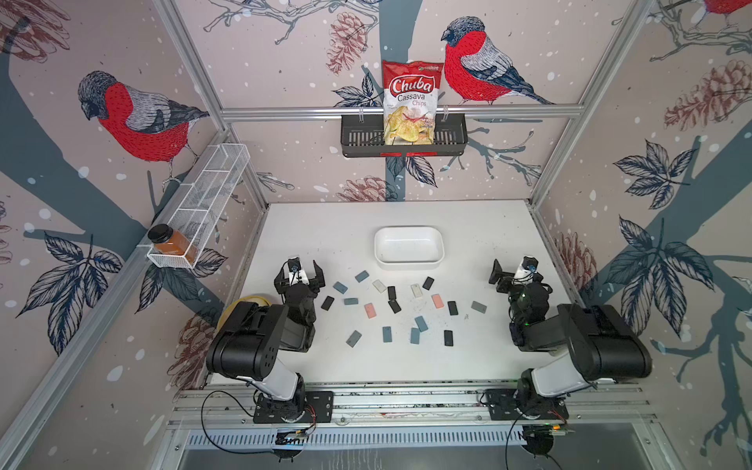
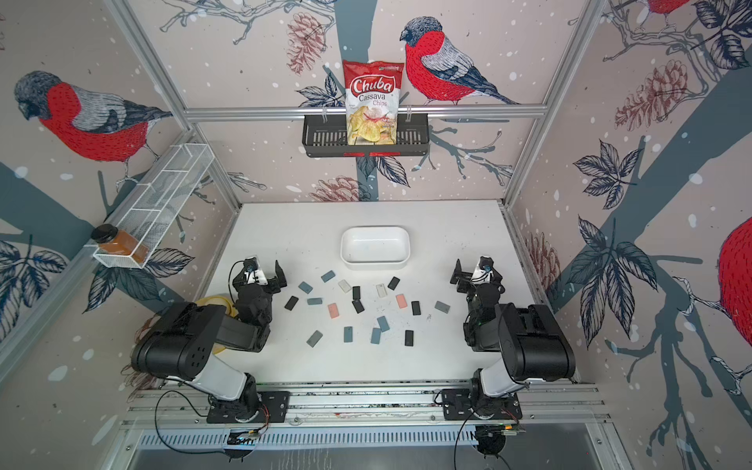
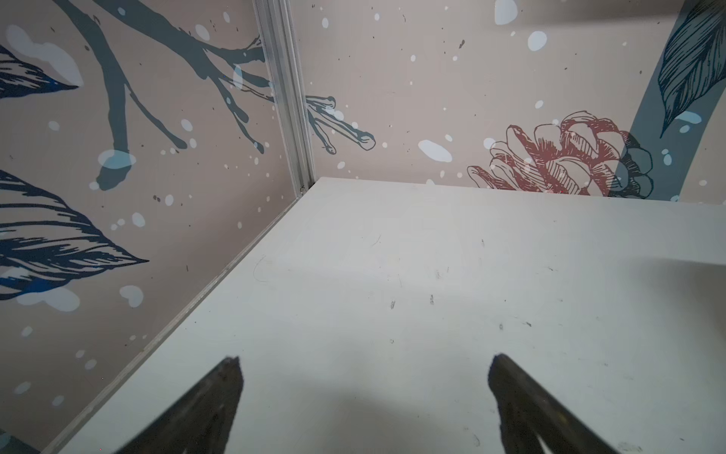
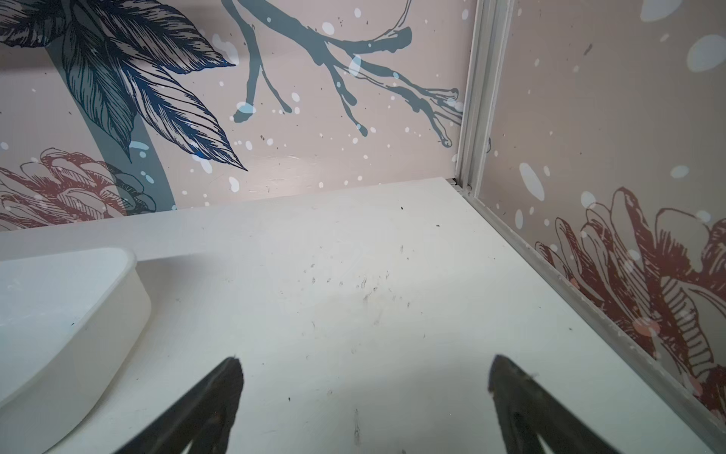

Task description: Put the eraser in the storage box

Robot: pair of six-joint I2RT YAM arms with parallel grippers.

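Several small flat erasers lie scattered over the middle of the table: a blue-grey eraser (image 1: 387, 334), a black eraser (image 1: 448, 337), a pink eraser (image 1: 369, 310) and a whitish eraser (image 1: 416, 290) are among them. Behind them stands the white storage box (image 1: 409, 261), which looks empty; its side (image 4: 90, 355) shows at the left of the right wrist view. To the left of the erasers is my left gripper, open and holding nothing. My right gripper, also open and empty, is over the table's right part, away from the erasers.
A dark basket (image 1: 364, 149) with a chip bag (image 1: 412, 102) hangs on the back rail. On the left wall, a white wire shelf (image 1: 205, 196) carries a jar (image 1: 172, 243). Bare table surrounds the box, and the front strip is clear.
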